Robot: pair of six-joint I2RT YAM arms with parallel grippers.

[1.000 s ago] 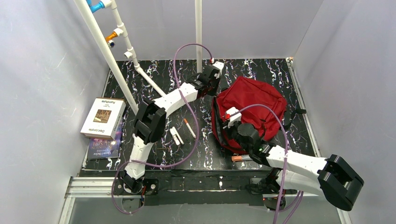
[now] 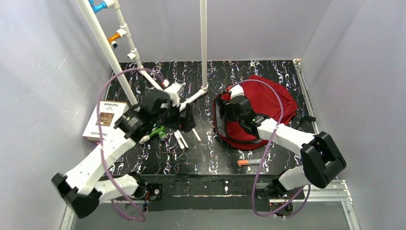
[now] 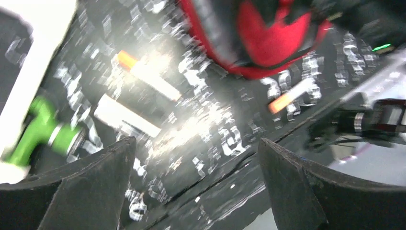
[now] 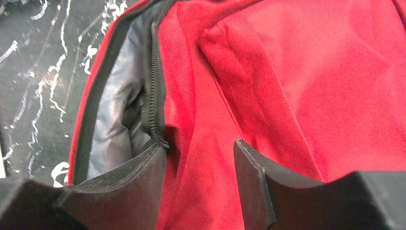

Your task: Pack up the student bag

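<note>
The red bag (image 2: 268,100) lies on the right of the black marbled table, its zipper (image 4: 155,81) open along the left, showing grey lining (image 4: 115,129). My right gripper is over that edge, fingers part open, with the zipper and red cloth beneath them. My left gripper, blurred in the top view, hangs open over the left-middle table, nothing between its fingers. Loose markers (image 3: 153,81) lie below it, along with a white item (image 3: 125,116) and a green one (image 3: 67,139). An orange-capped marker (image 2: 249,162) lies below the bag.
A white boxed book (image 2: 105,120) lies at the left, partly behind my left arm. White pipes (image 2: 203,48) rise at the back left and middle. Bare table lies between the markers and the bag.
My left arm has swung from the back middle toward the front left. My right gripper has moved toward the back over the bag, whose open edge now shows more lining.
</note>
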